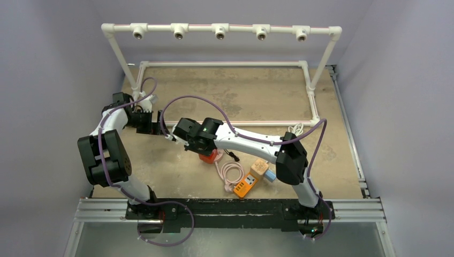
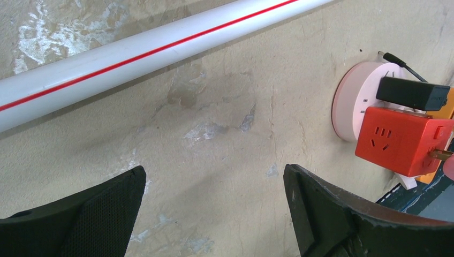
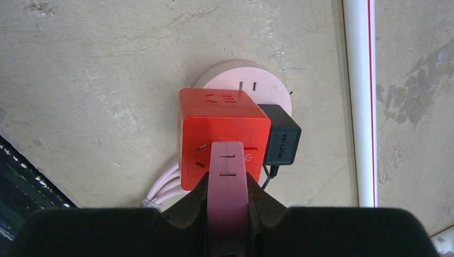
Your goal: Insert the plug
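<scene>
A red cube socket sits on the round pink socket base, beside a black TP-LINK adapter. My right gripper is shut on a pink plug, held over the cube's top face with slots and power button. In the left wrist view a brass pin shows between the pink plug and the red cube. My left gripper stands open and empty over bare board at the left, apart from the sockets.
An orange power strip, a wooden block, a blue item and coiled pink cable lie to the right. White pipe frame runs behind them. The board's left front is clear.
</scene>
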